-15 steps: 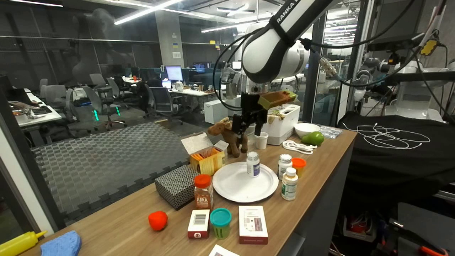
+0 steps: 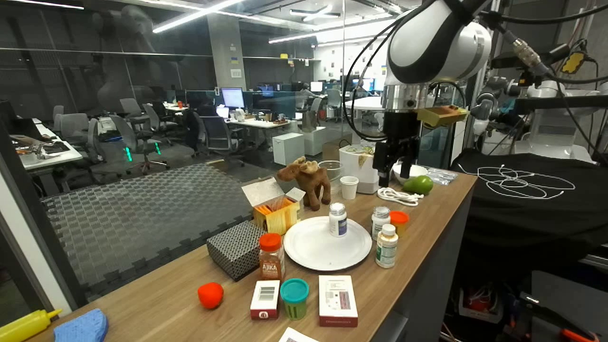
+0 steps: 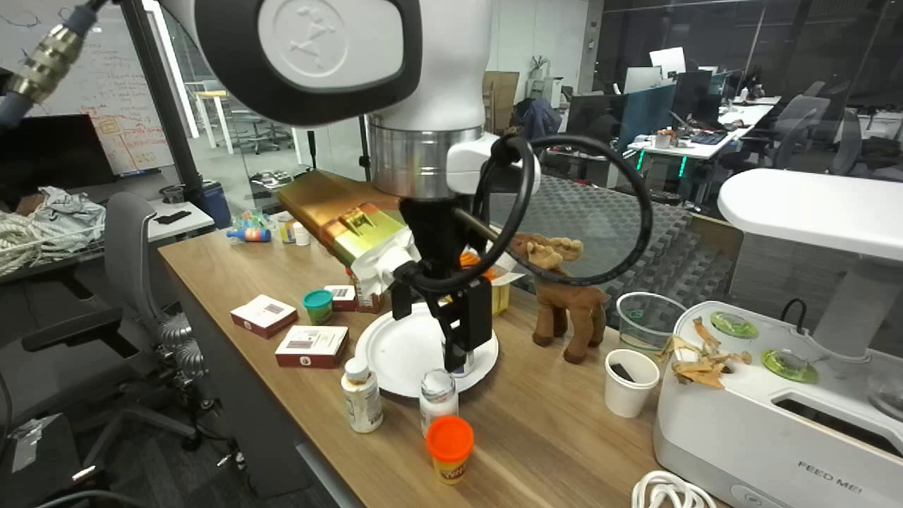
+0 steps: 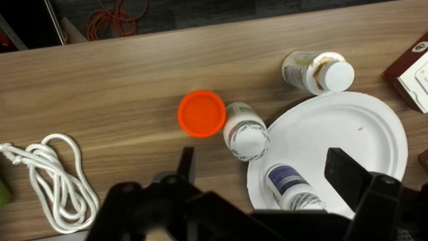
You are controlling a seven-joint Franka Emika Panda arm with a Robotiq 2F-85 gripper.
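My gripper [image 2: 395, 171] is open above the table, with nothing held between its fingers. In the wrist view its fingertips [image 4: 186, 162] stand wide apart over the plate's edge and bare wood. A white bottle with a purple label [image 4: 287, 180] stands on the white plate [image 2: 308, 251]. Just off the plate's rim are a second white bottle [image 4: 244, 128] and, close beside it, an orange-lidded tub [image 4: 201, 113]. Another white bottle with a stained neck [image 2: 387, 248] stands by the rim nearer the table's front edge.
A white cord [image 4: 64, 184], paper cup [image 3: 631, 381], plush moose [image 2: 308, 179] and white planter [image 3: 745, 423] surround the plate's far side. Small boxes [image 2: 337, 302], a teal-lidded tub [image 2: 294, 299] and a red-capped jar [image 2: 271, 256] stand on the other side. Bare wood lies between cord and orange tub.
In exterior view 1 the arm and gripper have moved to the right and somewhat up, from in front of the moose to before the planter. The table objects have stayed put.
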